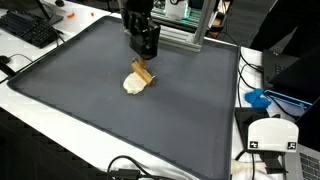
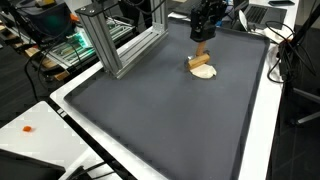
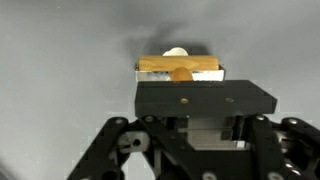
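My gripper point(image 2: 201, 40) points down at the far part of the dark mat, shut on the upright part of a brown wooden piece point(image 2: 198, 61). This piece looks like a small mallet, its rounded bar lying crosswise below the fingers. Right beneath the bar is a pale, flat, roundish thing point(image 1: 134, 84) on the mat; whether the two touch, I cannot tell. In the wrist view the wooden bar point(image 3: 178, 63) spans the space before the fingers, and a sliver of the pale thing point(image 3: 176, 51) shows past it. The black gripper body hides most of the grip.
Much of the dark mat point(image 1: 185, 125) is bare. A white-and-metal frame point(image 2: 128, 45) stands at its edge. Beyond the mat are a keyboard point(image 1: 28, 29), a blue object point(image 1: 258, 99) and a white device point(image 1: 272, 134).
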